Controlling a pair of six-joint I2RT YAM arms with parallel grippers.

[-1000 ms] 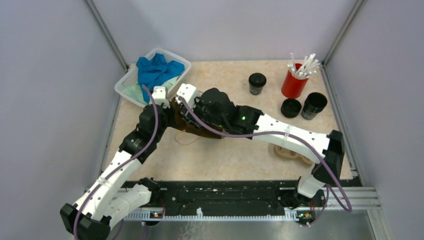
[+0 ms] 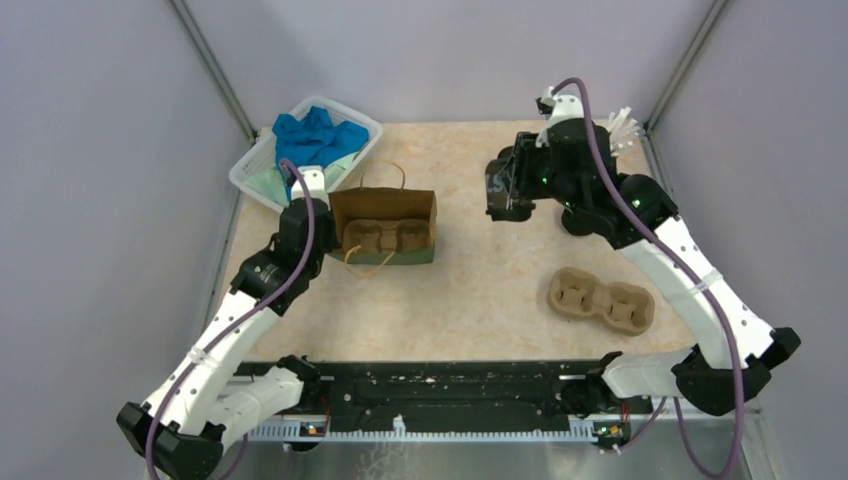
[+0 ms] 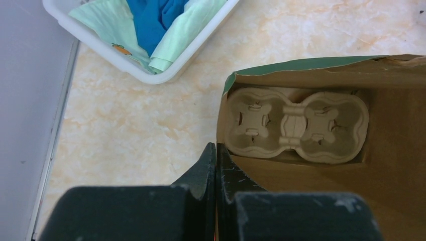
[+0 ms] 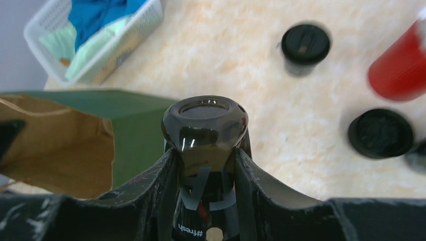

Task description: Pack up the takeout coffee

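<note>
My right gripper is shut on a dark cup (image 4: 205, 125), held above the table right of the paper bag (image 2: 385, 202). The bag stands open, with a pulp cup tray (image 3: 253, 125) inside. My left gripper is shut at the bag's left edge; the thin wall appears to run behind its fingertips, and I cannot see clearly whether it is pinched. A second tray (image 2: 600, 300) lies at the front right. A black lidded cup (image 4: 304, 42) and a round black item (image 4: 377, 133) stand on the table.
A white basket (image 2: 355, 120) with blue and mint cloths is at the back left. A red container (image 4: 392, 75) with white sticks in the top view stands at the back right, partly hidden by my right arm. The front centre of the table is clear.
My right gripper has moved up and right from over the bag, with the dark cup now visible in it. The bag sits slightly further left; my left arm has barely moved.
</note>
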